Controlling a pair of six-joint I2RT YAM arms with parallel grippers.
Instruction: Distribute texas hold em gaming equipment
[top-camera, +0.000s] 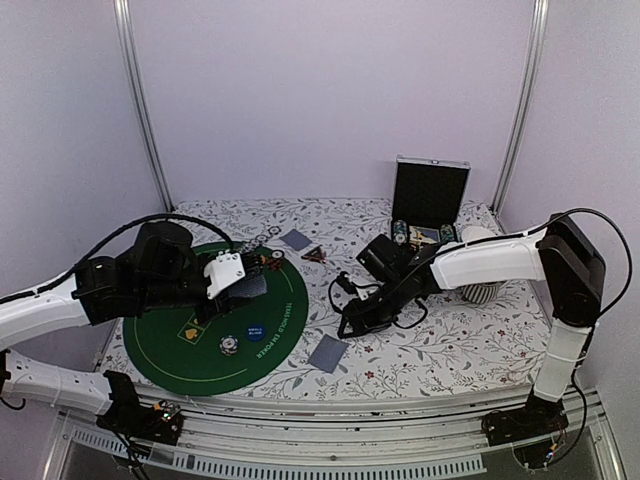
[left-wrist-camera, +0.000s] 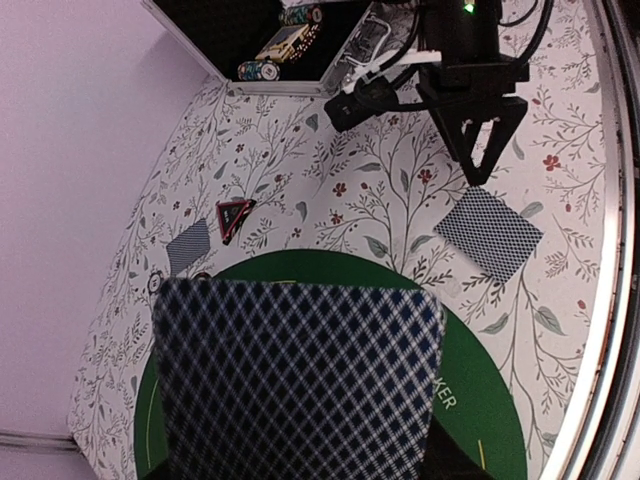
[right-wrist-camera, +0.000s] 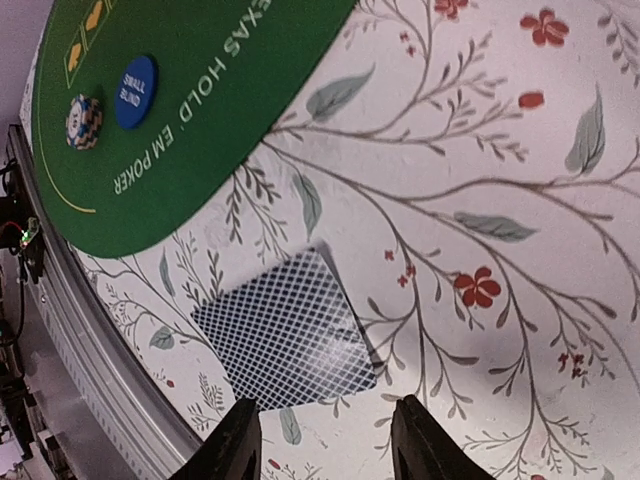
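My left gripper (top-camera: 234, 286) hangs over the green poker mat (top-camera: 170, 360), shut on playing cards (left-wrist-camera: 300, 385) whose blue checked back fills the lower middle of the left wrist view. Those cards hide its fingers. One loose card (right-wrist-camera: 290, 335) lies flat on the flowered cloth, right of the mat. Just beyond that card in the top view, my right gripper points down with its fingers spread and nothing between them. Another card (top-camera: 296, 240) rests at the back, beside a dark red triangular piece (left-wrist-camera: 232, 217).
A blue small blind button (right-wrist-camera: 136, 91) and a chip stack (top-camera: 229, 344) sit on the mat. At the back right stands an open black case (top-camera: 430, 190) with chips inside, near a striped cup (top-camera: 481, 293). The front right cloth is clear.
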